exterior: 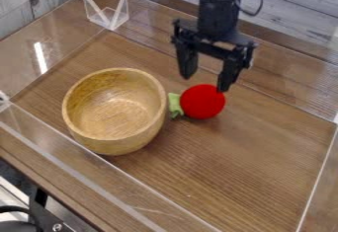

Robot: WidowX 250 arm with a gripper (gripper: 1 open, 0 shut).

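Observation:
A black gripper (209,57) hangs from the top centre of the camera view, blurred, with its fingers pointing down and standing open. It is above and behind a round red object (203,101) on the wooden table (251,167). A small green object (175,105) lies against the left side of the red object. A large tan bowl (115,109) sits to their left. I see nothing clearly held between the fingers.
A translucent white object (109,11) stands at the back left. The right and front of the table are clear. The table's edge runs along the lower left.

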